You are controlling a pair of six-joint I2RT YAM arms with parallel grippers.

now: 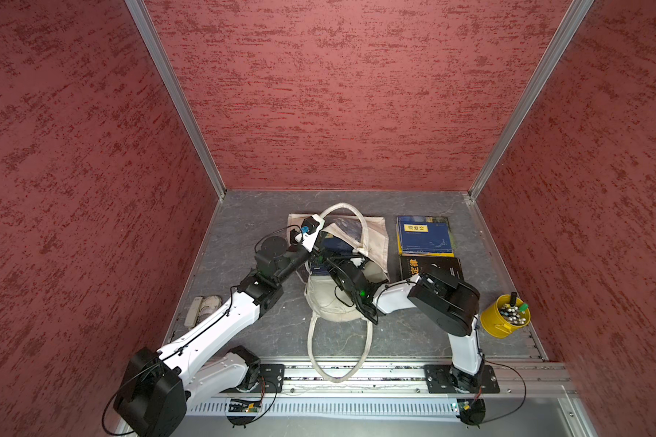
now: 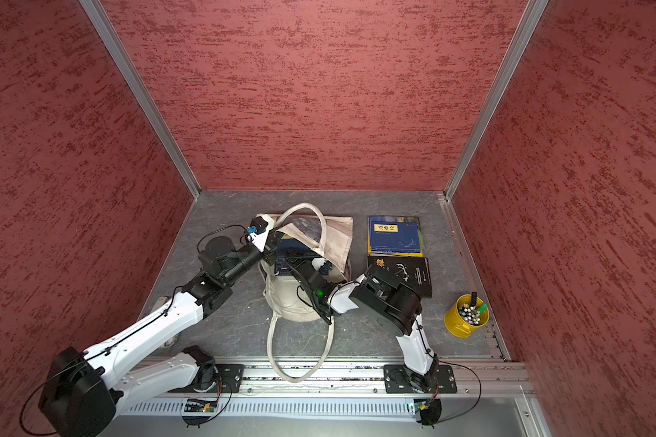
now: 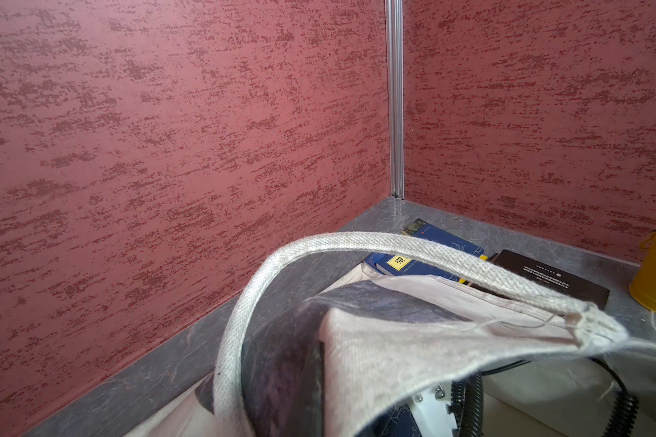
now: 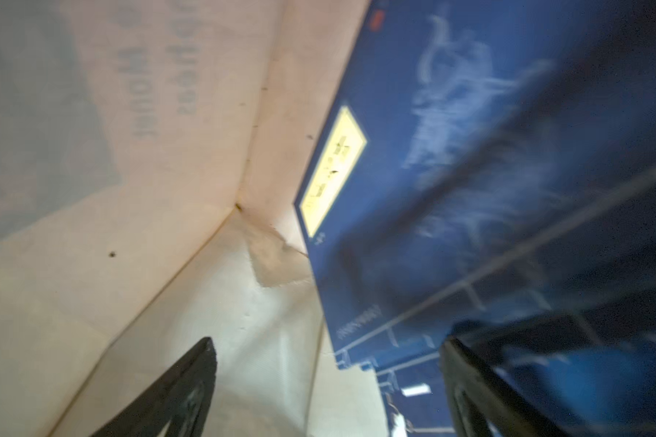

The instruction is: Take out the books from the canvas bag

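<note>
The cream canvas bag [image 1: 331, 300] lies mid-table with its mouth open, one handle arched behind and the other toward the front. At its left side, my left gripper [image 1: 317, 246] is shut on the bag's edge; in the left wrist view the cloth peaks beside a dark finger [image 3: 311, 393], and the other finger is hidden. A blue book [image 4: 444, 182] with a yellow label stands inside, with another dark blue book [image 4: 583, 386] beside it. Inside the bag's mouth, my right gripper stands open, nothing between its fingers, the right finger overlapping the books in view.
Right of the bag lie a blue book [image 1: 424, 239] and a black book [image 1: 444, 267]. A yellow bucket [image 1: 494, 325] of pens stands at the right edge. Small pale items [image 1: 204, 309] sit far left. The back left of the table is clear.
</note>
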